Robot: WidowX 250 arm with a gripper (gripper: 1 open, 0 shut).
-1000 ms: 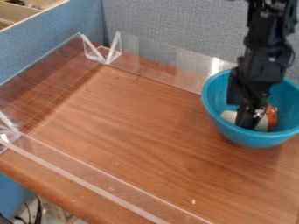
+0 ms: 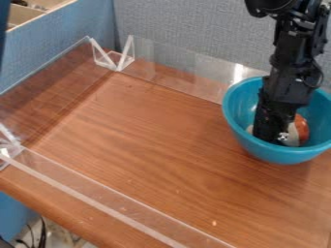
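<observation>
A turquoise bowl (image 2: 245,107) sits at the right side of the wooden table. My black gripper (image 2: 274,131) reaches down into it from above, its tips low inside. An orange and whitish object (image 2: 300,129) lies in the bowl just right of the gripper, partly hidden by it and by the rim. The gripper looks shut; whether anything is between its fingers is hard to see.
The wooden table (image 2: 142,165) is bare to the left and middle. A clear plastic barrier (image 2: 168,73) runs along the back and left edges, with grey-blue padded walls behind. Cables show at the lower left.
My gripper has shifted slightly within the bowl over the last second, its tips staying low beside the orange and whitish object. The bowl has barely moved.
</observation>
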